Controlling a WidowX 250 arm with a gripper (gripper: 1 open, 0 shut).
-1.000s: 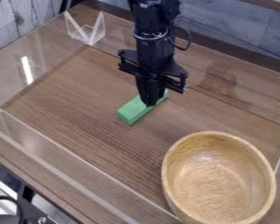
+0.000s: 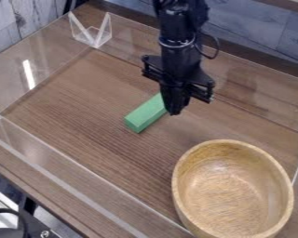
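Observation:
A black robot arm reaches down from the top centre, its gripper [image 2: 177, 100] hanging just above and right of a green rectangular block [image 2: 144, 115] that lies on the wooden table. Whether the fingers are open or shut is hard to make out from this angle.
A large round tan bowl [image 2: 231, 190] fills the lower right. Clear plastic pieces sit near the upper left and left edges, and dark cables lie at the bottom left. The left and middle of the table [image 2: 77, 130] are largely bare.
The gripper has shifted slightly to the right relative to about a second ago. The green block stays in place.

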